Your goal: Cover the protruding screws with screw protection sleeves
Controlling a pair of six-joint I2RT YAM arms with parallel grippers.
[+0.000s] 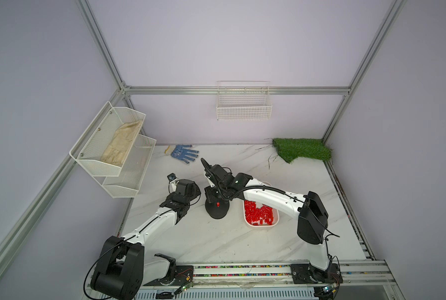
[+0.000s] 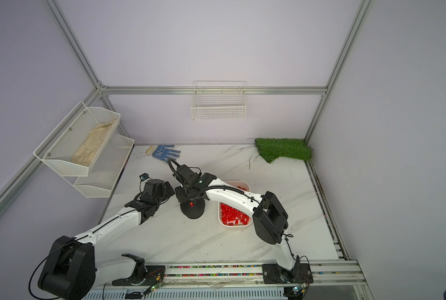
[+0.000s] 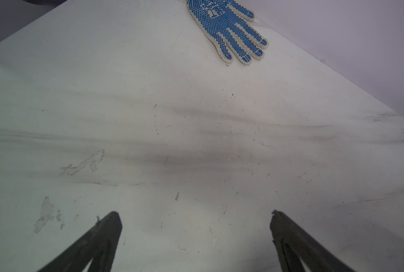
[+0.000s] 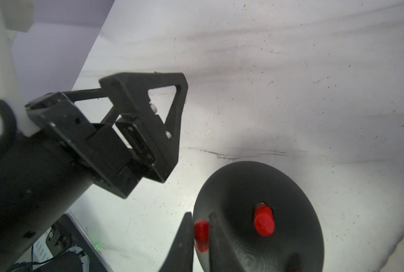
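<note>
My right gripper is shut on a red sleeve, held over the left side of a round black base in the right wrist view. Another red sleeve stands on that base, right of the held one. Whether the held sleeve touches a screw cannot be made out, as the fingers hide what lies below. In the left wrist view my left gripper is open, fingers wide apart over bare table. From the top left view, the base lies partly under the right arm.
A white tray of loose red sleeves stands right of the base, partly beneath the right arm. A blue glove and green turf lie at the back. The left arm's gripper is close to the right one; the front table is clear.
</note>
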